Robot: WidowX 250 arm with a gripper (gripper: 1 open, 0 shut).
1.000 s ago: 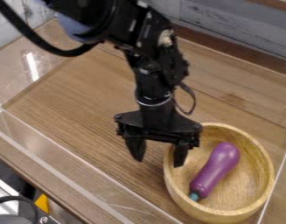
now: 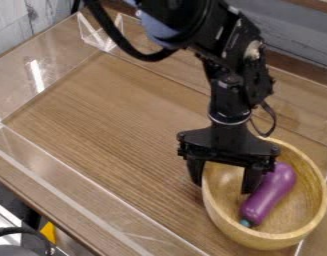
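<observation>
The black gripper [image 2: 227, 160] hangs over the left rim of a tan bowl [image 2: 289, 226] at the lower right, its fingers open and pointing down. A purple eggplant-like object [image 2: 269, 192] lies in the bowl to the right of the fingers, its green tip toward the front. The frame does not show clearly whether the fingertips touch the bowl.
The wooden table [image 2: 92, 130] is clear to the left and behind. A clear plastic wall runs along the left edge. Dark cables and a small yellow item sit at the lower left, off the table top.
The gripper and arm have shifted right, further over the bowl and closer to the purple object. The bowl appears slightly shifted to the right.
</observation>
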